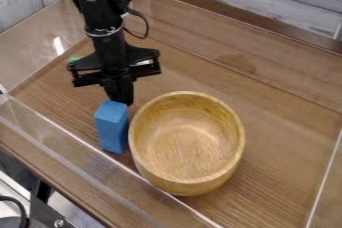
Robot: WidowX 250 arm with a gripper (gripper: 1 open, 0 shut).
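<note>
My gripper (118,91) hangs from the black arm at the upper left, fingers pointing down and shut. Just below it a blue block (111,126) stands on the wooden surface, close against the left side of a large tan oval bowl (186,169). Whether the fingertips touch the block's top is hard to tell.
A small green object (76,60) lies behind the arm at the left, partly hidden. The wooden table (261,82) is clear to the right and behind the bowl. A clear edge runs along the left and front, with a dark cable at the lower left.
</note>
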